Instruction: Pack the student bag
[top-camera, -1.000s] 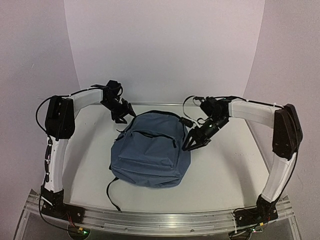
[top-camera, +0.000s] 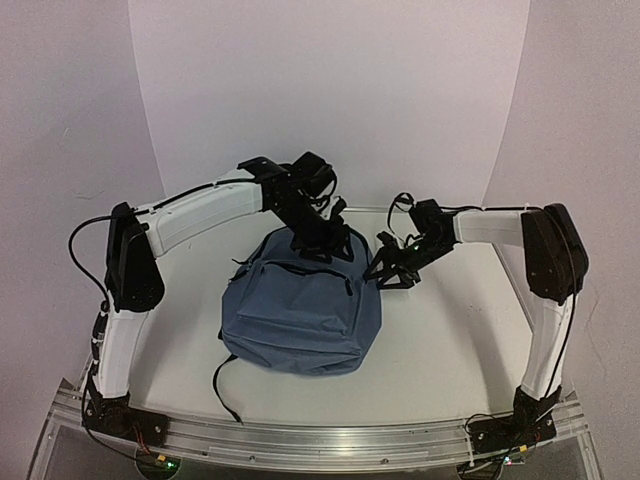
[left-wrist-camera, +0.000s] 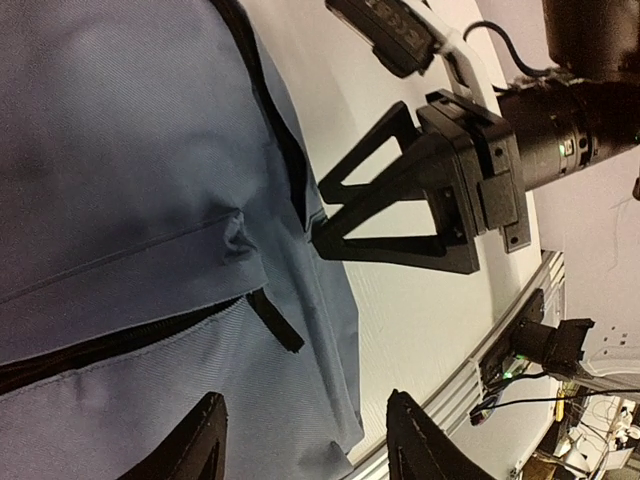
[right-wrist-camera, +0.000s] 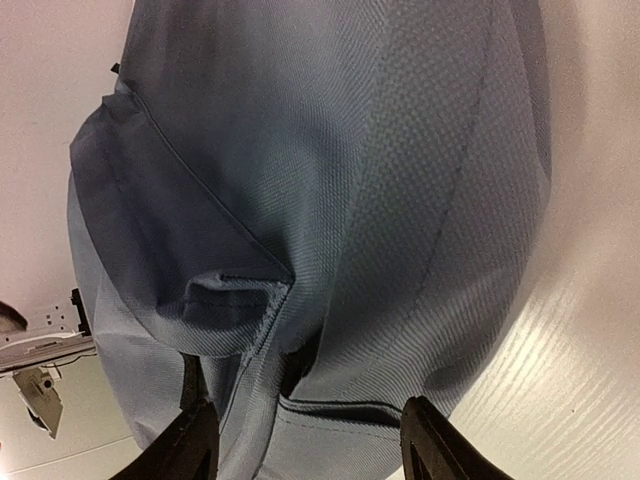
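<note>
A blue-grey backpack (top-camera: 290, 320) lies flat on the white table, its front pocket (top-camera: 295, 295) facing up. Above the bag's upper part hangs my left gripper (top-camera: 323, 256), its fingers (left-wrist-camera: 205, 440) apart and nothing between them. Beneath it in the left wrist view run the dark pocket zipper (left-wrist-camera: 110, 347) and its black pull (left-wrist-camera: 275, 320). My right gripper (top-camera: 374, 280) is at the bag's right edge; its fingers (right-wrist-camera: 430, 440) stand apart over the side fabric. From the left wrist view, its tips look close to the dark side zipper (left-wrist-camera: 285, 140); contact cannot be told.
A black strap (top-camera: 222, 385) trails from the bag's lower left. Bare table (top-camera: 440, 350) lies to the right and left. Pale walls (top-camera: 330, 100) close off the back and sides, and a metal rail (top-camera: 320, 440) runs along the front.
My left gripper has swept rightward from beside the bag's upper left to over its upper part. My right gripper shifted slightly up along the right edge. The bag looks unmoved.
</note>
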